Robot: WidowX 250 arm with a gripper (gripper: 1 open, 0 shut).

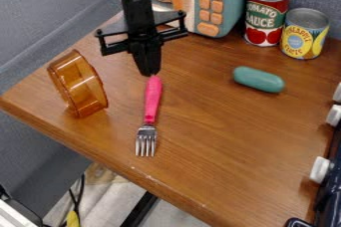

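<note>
A fork with a pink handle and metal tines lies lengthwise on the wooden table. My black gripper hangs just beyond the handle's far end, pointing down; whether its fingers are open or shut is hard to make out.
An amber cup lies on its side at the left. A teal toy microwave, a red can and a yellow can stand at the back. A green oblong object lies right of the fork. A dark appliance edges the right.
</note>
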